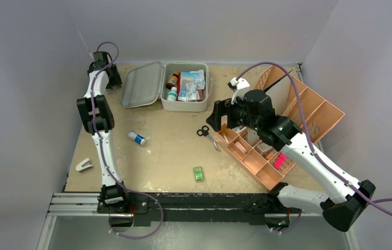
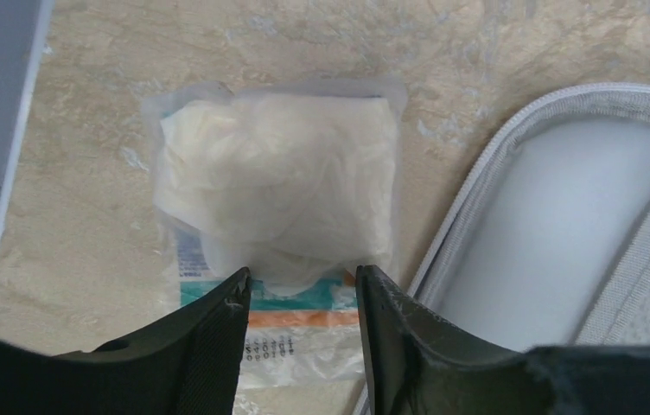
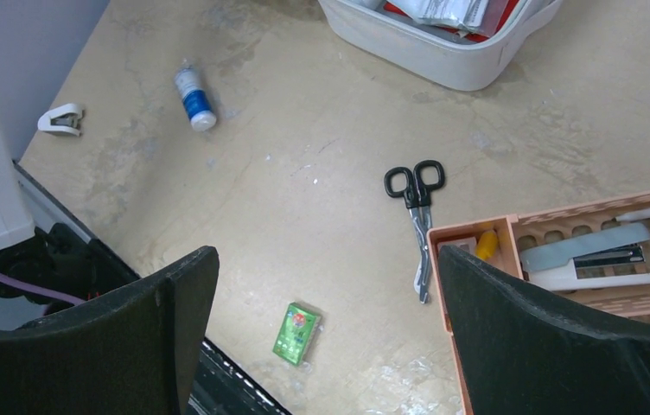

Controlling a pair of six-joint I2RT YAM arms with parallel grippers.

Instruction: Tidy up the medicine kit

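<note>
A clear bag of pale soft material with a printed label [image 2: 278,181] lies on the table at the far left, beside the lid [image 1: 141,84] of the white medicine box [image 1: 183,106]. My left gripper is over the bag's lower part, fingers parted; whether they touch it I cannot tell. The box holds bottles and packets. My right gripper stands open above the table near an orange organizer [image 1: 254,164] of small items, with nothing between its fingers.
Black scissors [image 3: 418,194], a blue-white bottle [image 1: 136,138], a green pack [image 1: 198,174] and a white stapler [image 1: 84,164] lie loose on the table. The middle is fairly clear. A wall stands close at the left.
</note>
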